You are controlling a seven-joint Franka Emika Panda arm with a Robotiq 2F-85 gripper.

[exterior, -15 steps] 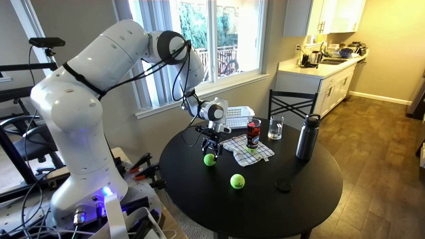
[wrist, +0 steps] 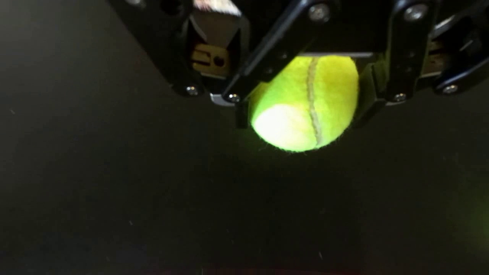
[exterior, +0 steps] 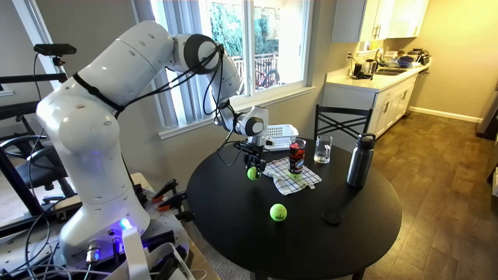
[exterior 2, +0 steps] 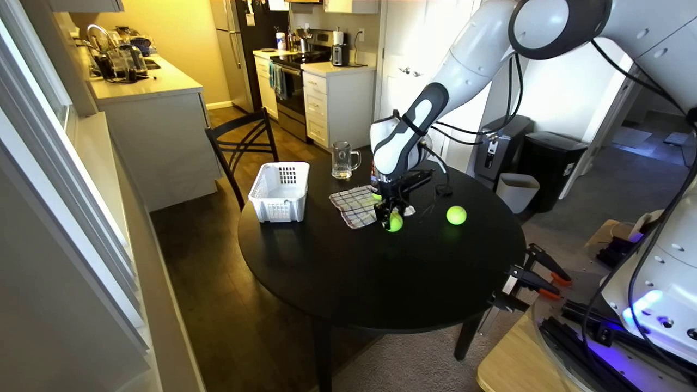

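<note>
My gripper is shut on a yellow-green tennis ball [wrist: 316, 105], whose lower half shows below the fingers in the wrist view. In exterior view 1 the held ball [exterior: 253, 173] hangs by the near-left corner of a checkered cloth [exterior: 284, 182]; whether it clears the table is hard to tell. A second tennis ball [exterior: 278, 212] rests on the bare table nearer the front. On the cloth stands a clear can with a red and dark label [exterior: 297, 156], with another ball's green visible at its base.
A white basket [exterior 2: 279, 196] sits at the table's window side. A glass mug [exterior: 323, 149], a dark metal bottle [exterior: 360, 161] and a black lid [exterior: 332, 216] occupy the far and right parts. Bare tabletop [exterior 2: 366, 281] lies open on the window side.
The gripper and ball have moved up and to the right in exterior view 1, nearer the cloth. The fingers now enclose the ball more fully. The other objects have stayed put.
</note>
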